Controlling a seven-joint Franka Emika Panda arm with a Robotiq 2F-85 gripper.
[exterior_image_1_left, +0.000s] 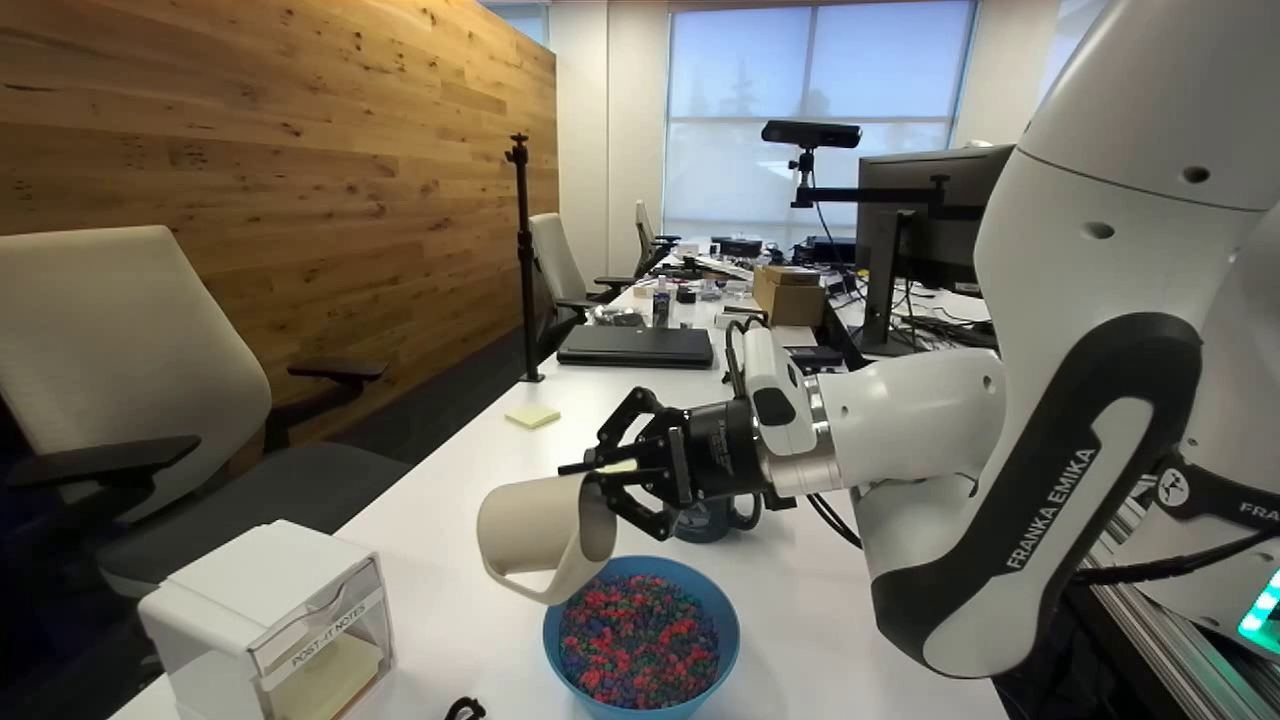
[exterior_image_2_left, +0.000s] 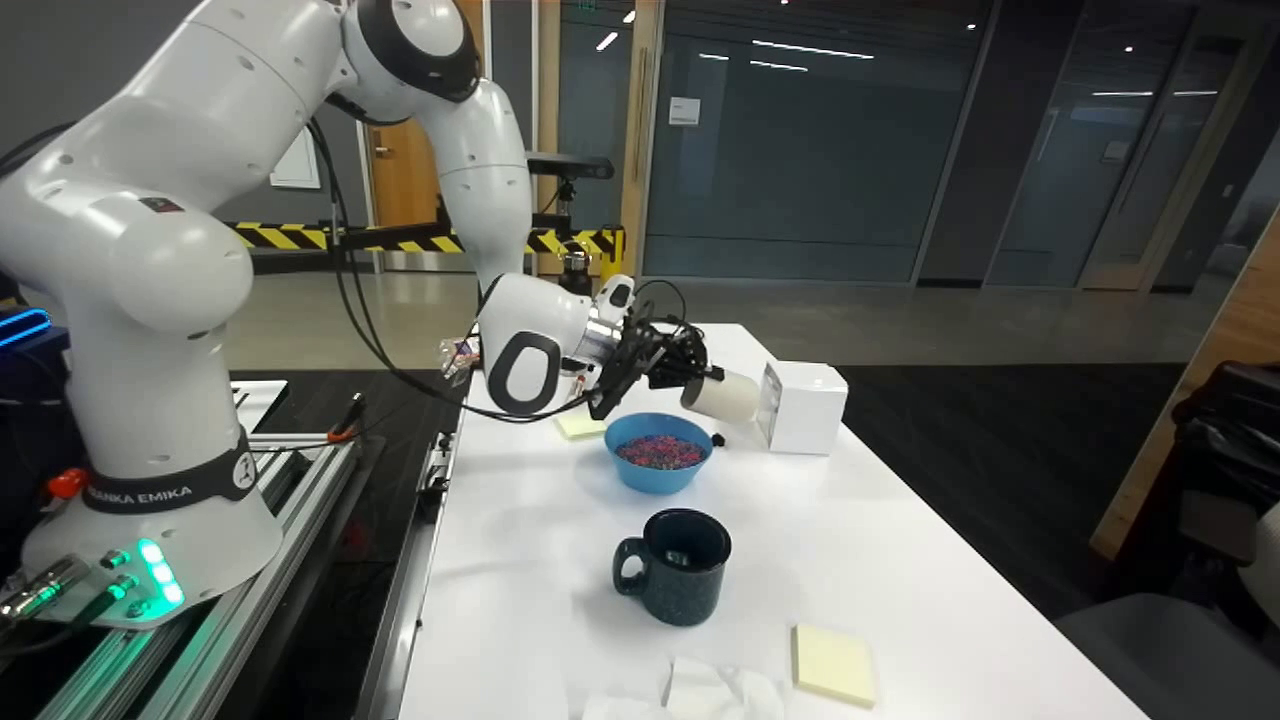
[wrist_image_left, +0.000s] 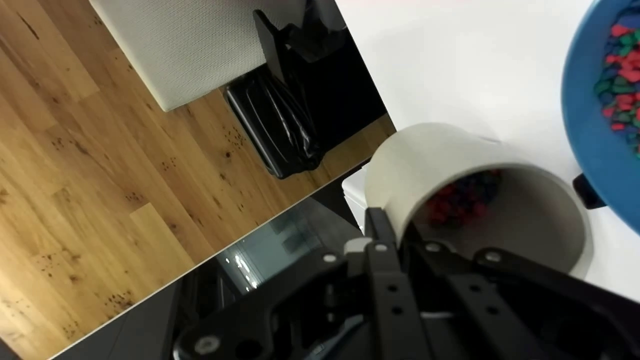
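Observation:
A beige mug (exterior_image_1_left: 524, 524) lies on its side in the air, its mouth turned toward the arm and its handle hanging below. My gripper (exterior_image_1_left: 590, 472) is shut on the mug's rim. Red and dark bits (wrist_image_left: 459, 201) show inside the mug in the wrist view. Just below and beside the mug, a blue bowl (exterior_image_1_left: 728, 642) stands on the table, filled with red, green and blue bits. In the second exterior view the mug (exterior_image_2_left: 723, 396) hangs behind the bowl (exterior_image_2_left: 654, 480), and the fingertips are hard to make out there.
A white Post-it box (exterior_image_1_left: 258, 600) stands close by the mug. The dark speckled mug (exterior_image_2_left: 684, 570) sits on the table near a yellow note pad (exterior_image_2_left: 833, 664) and crumpled white paper (exterior_image_2_left: 708, 694). A small black object (exterior_image_1_left: 464, 709) lies near the bowl.

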